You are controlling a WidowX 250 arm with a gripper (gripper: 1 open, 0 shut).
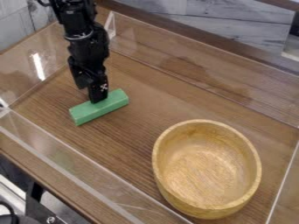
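My black gripper (91,87) reaches down from the top left, its fingertips just above the middle of a green rectangular block (105,106) lying on the wooden surface. The fingers look apart; whether they touch the block is unclear.
A large yellow oval bowl (205,162) stands at the lower right. The wooden surface (198,70) is clear across the middle and upper right. Black cables show at the lower-left edge.
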